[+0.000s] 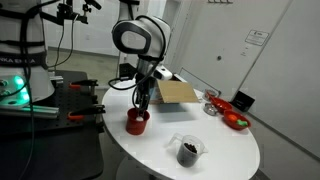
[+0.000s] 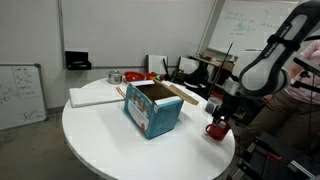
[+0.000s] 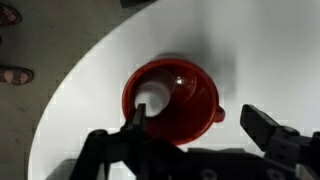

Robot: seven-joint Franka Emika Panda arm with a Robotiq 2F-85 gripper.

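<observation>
Directly over a red mug (image 1: 137,122) hovers my gripper (image 1: 142,104), its fingers apart. Looking down in the wrist view, the mug (image 3: 172,100) has its handle (image 3: 219,114) on the right. Inside it, to the left, is a white roundish object (image 3: 154,95). Nothing shows between the open fingers. In exterior view 2 the mug (image 2: 217,130) stands upright near the right edge of the white table, just under the gripper.
An open cardboard box (image 2: 152,108) with blue sides stands mid-table. A clear plastic cup (image 1: 188,153) with dark contents sits near the front. Farther back are a red bowl (image 1: 236,121) and metal pots (image 2: 134,76). Much of the table (image 2: 100,140) is clear.
</observation>
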